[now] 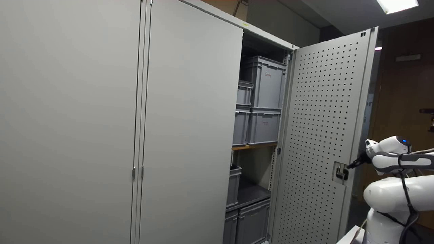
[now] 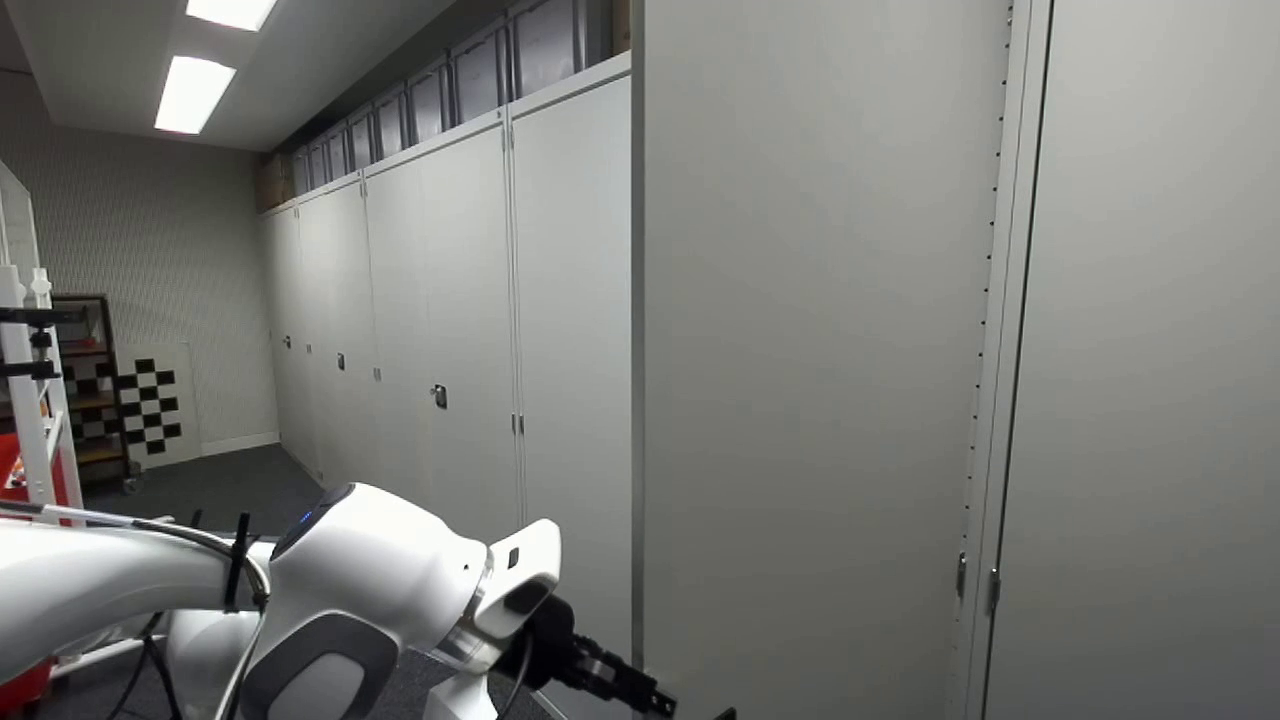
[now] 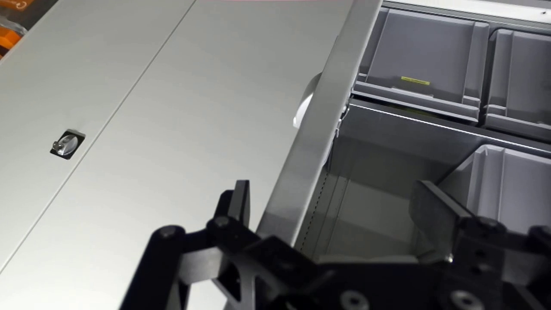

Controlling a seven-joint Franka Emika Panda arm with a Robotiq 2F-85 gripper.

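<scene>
A grey cabinet door (image 1: pixel 321 122) with a perforated inner face stands swung out from its cabinet, with a latch (image 1: pixel 342 172) near its free edge. My gripper (image 1: pixel 350 166) is at that edge, level with the latch. In the wrist view the gripper is open. Its black fingers (image 3: pixel 239 204) stand wide apart, and the door's edge (image 3: pixel 310 155) runs between them, nearer the left one. Whether either finger touches the door cannot be told. The second exterior view shows the gripper (image 2: pixel 696 710) low beside the door's outer face (image 2: pixel 816 360), partly cut off.
Grey boxes (image 1: pixel 264 126) fill shelves inside the cabinet; its other door (image 1: pixel 191 122) is closed. Neighbouring closed cabinets (image 2: pixel 444 300) line the wall beyond the open door. Open floor (image 2: pixel 228 486) shows on that side.
</scene>
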